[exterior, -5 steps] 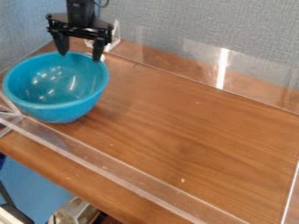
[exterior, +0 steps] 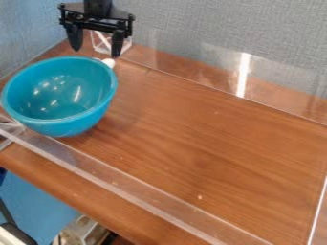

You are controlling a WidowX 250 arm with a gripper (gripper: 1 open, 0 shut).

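My gripper point(exterior: 96, 43) is at the top left of the camera view, black, its two fingers pointing down and spread apart, open. A teal plastic bowl point(exterior: 60, 96) sits empty on the left part of the wooden table, below and slightly in front of the gripper. A small white object point(exterior: 109, 62) shows just behind the bowl's rim, under the gripper, too small to identify.
Clear plastic barriers edge the table along the back, front and right. Padded grey walls stand behind. The middle and right of the tabletop are clear. A blue area with some clutter shows below the front left edge.
My gripper has risen, moving up away from the bowl's back rim over the last second. The bowl has not visibly moved.
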